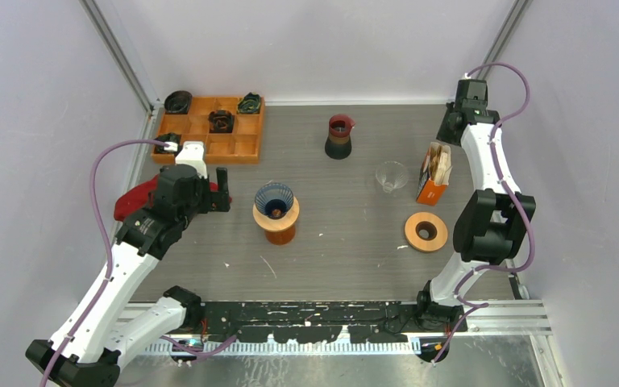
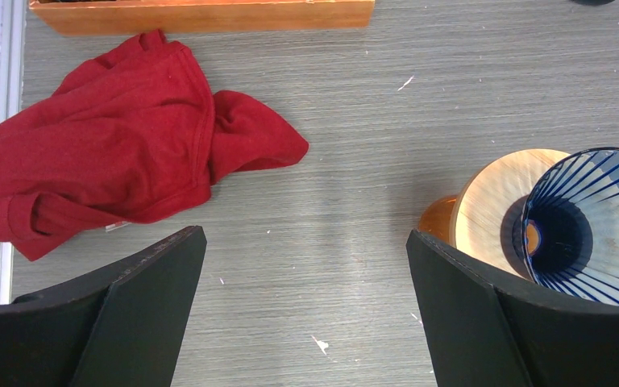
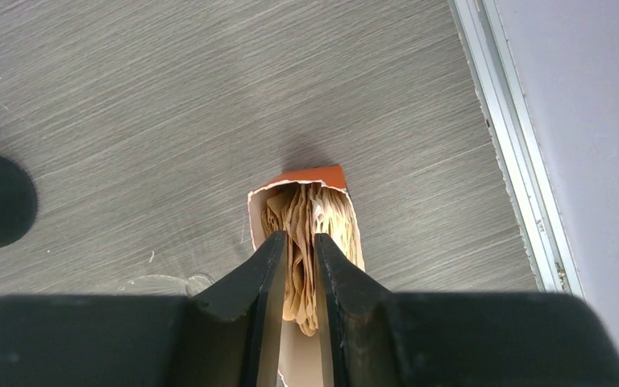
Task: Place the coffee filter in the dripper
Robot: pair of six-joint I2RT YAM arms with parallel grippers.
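Observation:
An orange box of folded paper filters (image 1: 434, 173) stands at the right of the table; in the right wrist view its filters (image 3: 314, 222) show from above. My right gripper is above the box, its fingertips close together over the filters; whether it holds one is unclear. A blue ribbed dripper (image 1: 275, 201) sits on a wooden stand (image 1: 267, 222) at the table's middle left, also at right in the left wrist view (image 2: 588, 185). My left gripper stands open to the left of it, with nothing between its fingers.
A red cloth (image 2: 113, 153) and a wooden organizer (image 1: 243, 145) are at the left. A carafe (image 1: 338, 145), a clear glass dripper (image 1: 391, 173) and a wooden ring (image 1: 411, 234) stand toward the centre and right. The front middle is clear.

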